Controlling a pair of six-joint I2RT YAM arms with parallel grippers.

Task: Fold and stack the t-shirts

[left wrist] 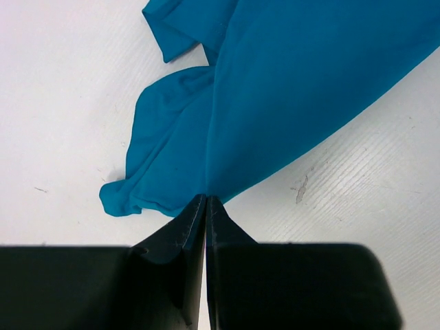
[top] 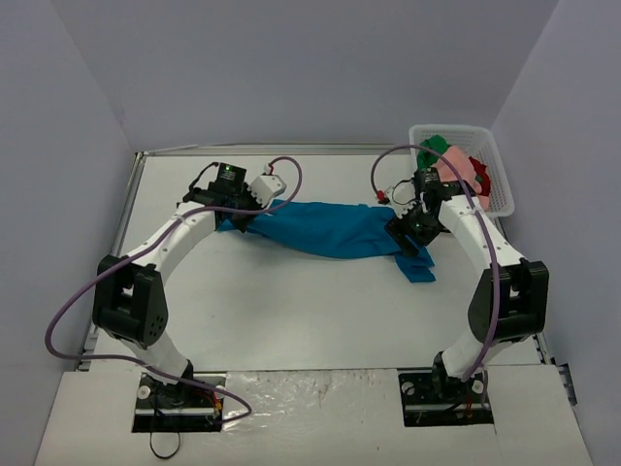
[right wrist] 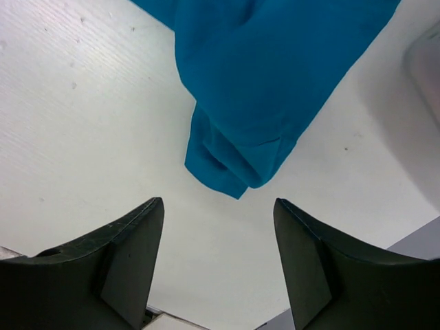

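A teal t-shirt (top: 330,228) lies stretched sideways across the white table, with loose folds at both ends. At its left end my left gripper is shut on a pinch of the cloth, where a ridge in the shirt (left wrist: 275,96) runs down to the fingertips. My right gripper (top: 412,241) is over the shirt's right end. In the right wrist view the right gripper stands open, its fingers apart and nothing between the tips. A folded corner of the shirt (right wrist: 234,155) shows just beyond them.
A white basket (top: 441,130) at the back right holds green, pink and red cloths (top: 459,165). The right arm passes close to its front. Bare table (top: 281,311) lies in front of the shirt.
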